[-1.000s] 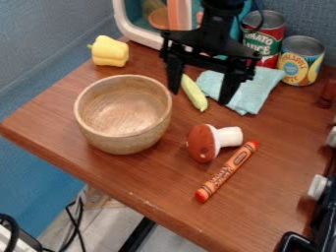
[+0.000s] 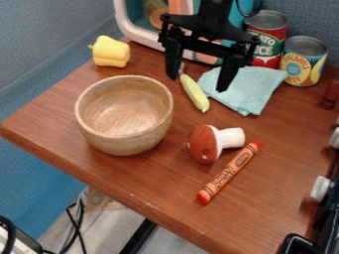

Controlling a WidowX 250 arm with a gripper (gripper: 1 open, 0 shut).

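My black gripper [image 2: 199,73] hangs over the back of the table, its two fingers apart, above a pale yellow banana-like piece [image 2: 195,93] and a folded light-blue cloth [image 2: 245,95]. A wooden bowl [image 2: 123,115] sits at the left middle. A toy mushroom [image 2: 212,141] lies on its side in front of the cloth, with an orange crayon [image 2: 228,174] to its lower right. A yellow pepper-like piece [image 2: 109,52] stands at the back left.
Two cans, a red one [image 2: 265,40] and a yellow-labelled one [image 2: 302,62], stand at the back right, with a teal-and-white bin [image 2: 133,20] behind. Dark equipment lines the right edge. The front left of the wooden table [image 2: 146,189] is clear.
My gripper has moved upward, away from the yellow piece and the cloth. The objects on the table look unchanged.
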